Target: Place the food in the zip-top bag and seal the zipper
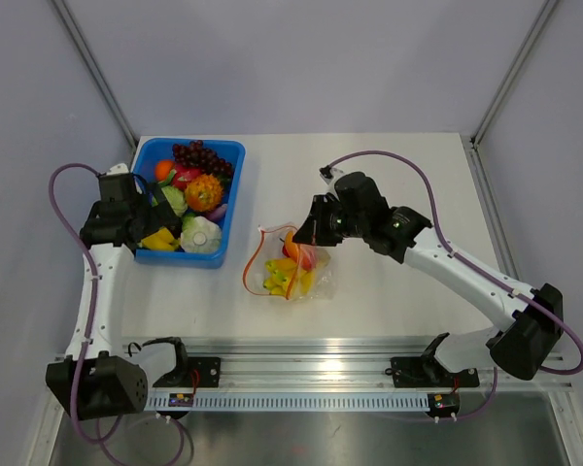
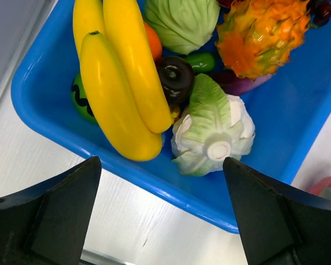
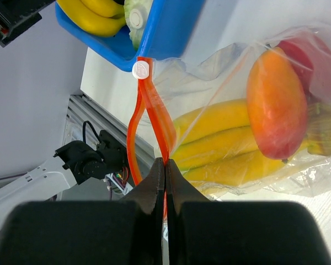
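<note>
The clear zip top bag [image 1: 316,282] with an orange zipper band [image 3: 161,121] lies mid-table, its mouth spread toward the left. Inside it are yellow bananas [image 3: 220,138], an orange mango [image 3: 277,105] and a dark red fruit [image 3: 314,61]. My right gripper is shut, with the orange band of the bag's rim pinched at its fingertips. Over the left front part of the blue bin [image 1: 235,194] hangs my left gripper, open and empty. Bananas [image 2: 118,99] and a whitish cauliflower [image 2: 215,132] lie ahead of its fingers, in the bin.
Several other foods fill the bin, among them a spiky orange fruit [image 1: 205,192], dark grapes [image 1: 202,157] and a green cabbage [image 2: 182,22]. A white slider [image 3: 140,69] sits at one end of the zipper. The table's right side and back are bare.
</note>
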